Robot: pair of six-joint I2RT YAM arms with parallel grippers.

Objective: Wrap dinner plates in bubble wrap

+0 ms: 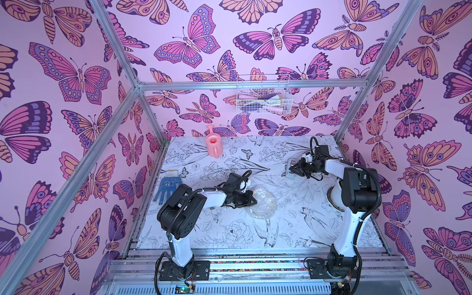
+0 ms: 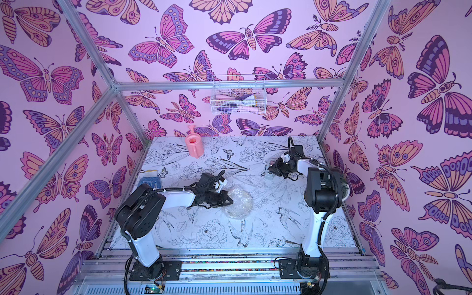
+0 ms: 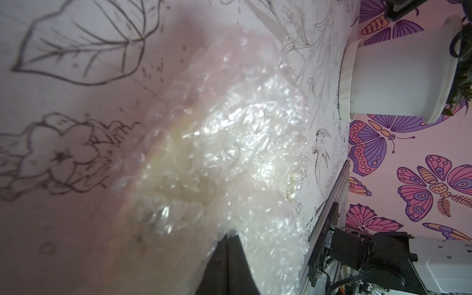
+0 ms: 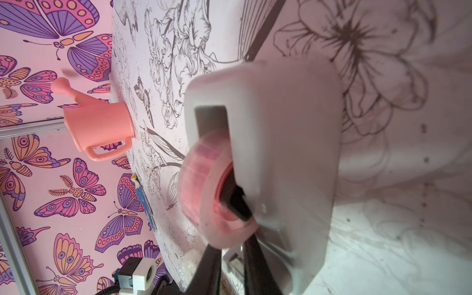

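A round plate bundled in clear bubble wrap (image 1: 265, 203) lies flat on the table's middle. My left gripper is shut, its tips resting at or just above the wrap; nothing clear shows between them. Toward the right back of the table stands a pale tape dispenser (image 4: 290, 147) with a pinkish tape roll (image 4: 211, 191). The right gripper is beside it, its fingers a little apart at the tape roll's near edge. Whether a tape end lies between those fingers cannot be made out.
A pink watering can (image 1: 213, 145) stands at the back left, a blue glove (image 1: 169, 188) at the left edge. A white plant pot (image 3: 400, 73) is near the right arm. Front centre table is clear.
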